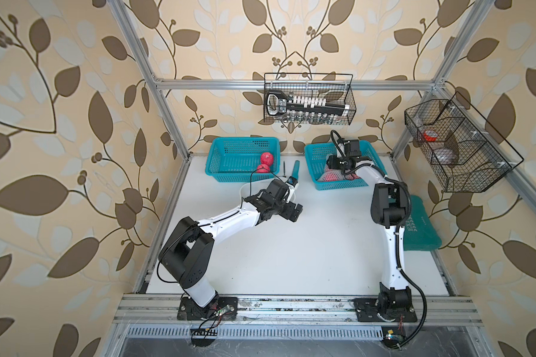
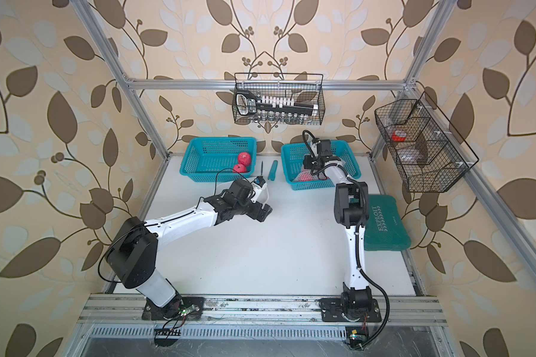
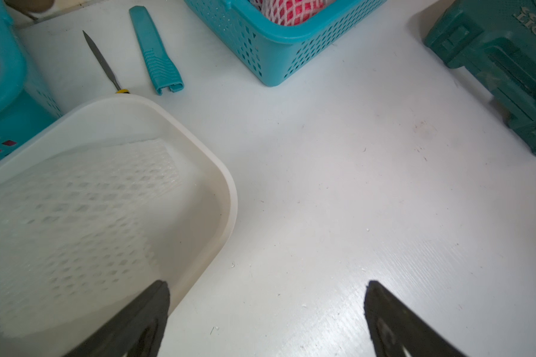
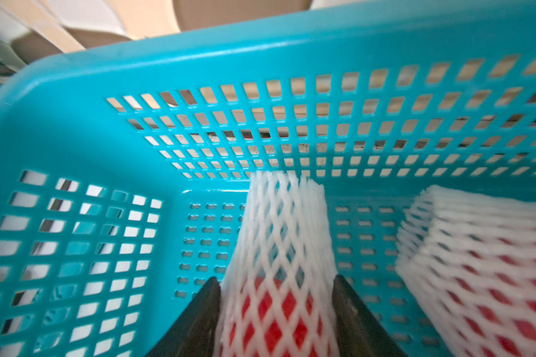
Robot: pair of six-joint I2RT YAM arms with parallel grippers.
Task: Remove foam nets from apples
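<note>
Inside the right teal basket [image 4: 363, 35], my right gripper is shut on a red apple in a white foam net [image 4: 280, 255]; its black fingers press both sides of the net, and the net's loose end stretches toward the basket's back wall. Another netted apple [image 4: 506, 279] lies to its right. Over the table, beside a white tray [image 3: 229, 196], my left gripper stands open and empty. Empty foam netting [image 3: 89, 202] lies flat in that tray. Two bare red apples [image 1: 266, 158] sit in the left teal basket [image 1: 232, 177].
Between the baskets lie a teal-handled tool [image 3: 152, 50] and a thin pointed tool [image 3: 101, 59]. A green case [image 2: 387, 223] stands at the right edge. The table's middle and front are clear. Wire racks [image 1: 308, 98] hang on the back and right.
</note>
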